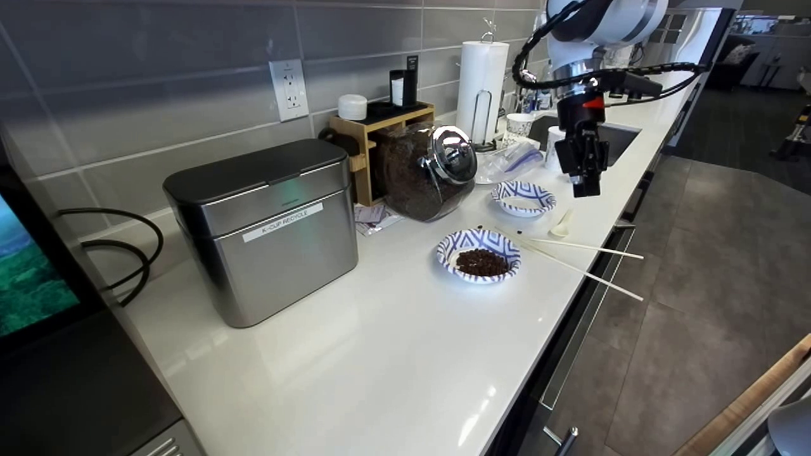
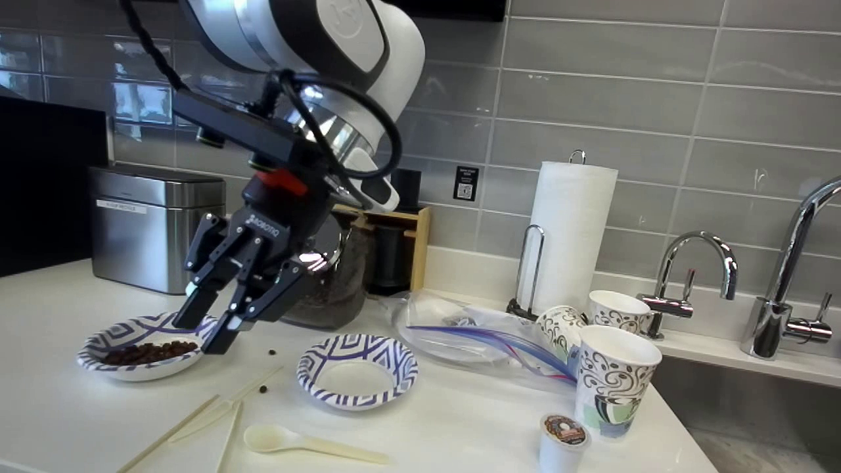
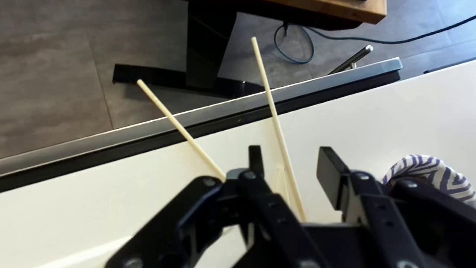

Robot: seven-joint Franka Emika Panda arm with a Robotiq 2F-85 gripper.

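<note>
My gripper (image 1: 585, 189) hangs above the counter near its front edge, its fingers part open and nothing held between them. In the wrist view, its two fingertips (image 3: 330, 175) stand apart, with one thin pale chopstick (image 3: 280, 134) seen beyond the gap, lying on the counter. A second chopstick (image 3: 178, 126) lies at an angle to it. Both reach out past the counter edge over the floor. A patterned bowl (image 2: 142, 370) holds dark beans (image 1: 483, 263); another patterned bowl (image 2: 356, 376) looks empty. On the counter lies a pale spoon (image 2: 311, 444).
Paper cups (image 2: 616, 378) and a small pod (image 2: 564, 443) stand near the sink. Behind the bowls are a glass jar (image 1: 426, 173), a plastic bag (image 2: 473, 335) and a paper towel roll (image 1: 481, 91). The counter (image 1: 365, 357) before the steel bin (image 1: 293, 247) is clear.
</note>
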